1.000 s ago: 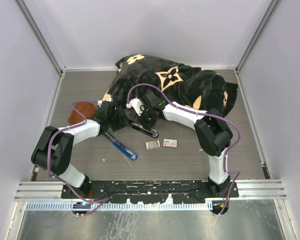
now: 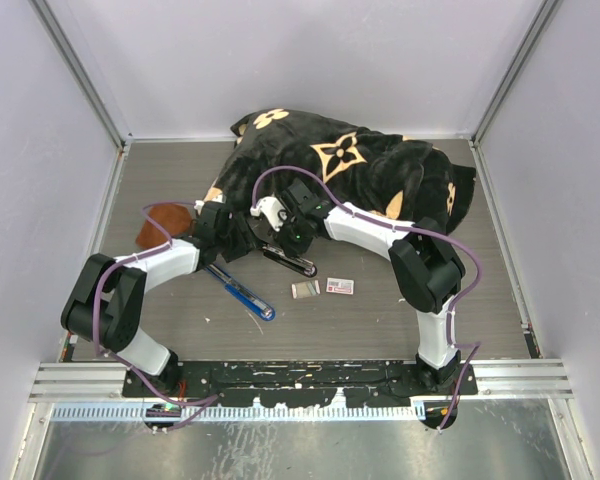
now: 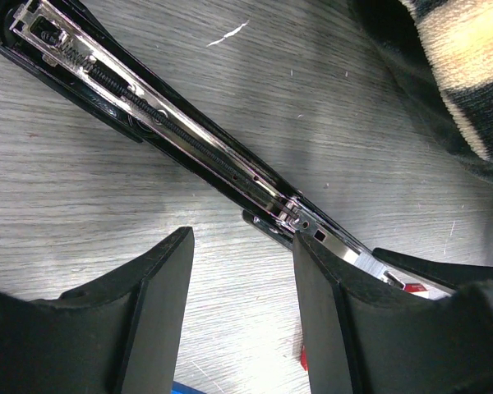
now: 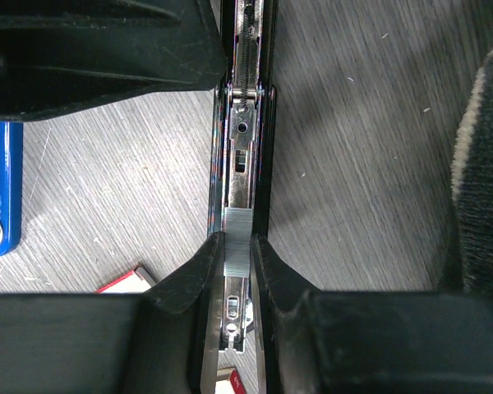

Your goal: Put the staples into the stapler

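The black stapler (image 2: 290,262) lies opened out on the table, its metal channel and spring facing up in the left wrist view (image 3: 156,115). A short grey strip of staples (image 4: 238,234) sits in line with the channel. My right gripper is shut on this strip, one fingertip at each side. My left gripper stands part open over the stapler, with a clear gap between its fingers. Its right fingertip overlaps the stapler's side in that view; whether it touches cannot be told. In the right wrist view a left finger (image 4: 107,53) covers part of the stapler's surroundings.
A blue stapler (image 2: 247,297) lies in front of my left gripper. Two small boxes (image 2: 340,286) (image 2: 306,289) rest nearer the front. A dark patterned blanket (image 2: 320,160) fills the back, with a brown item (image 2: 164,226) at left. The right front table is clear.
Hardly anything differs in the top view. Both arms stay over the black stapler, with at most a very slight shift of the right gripper.
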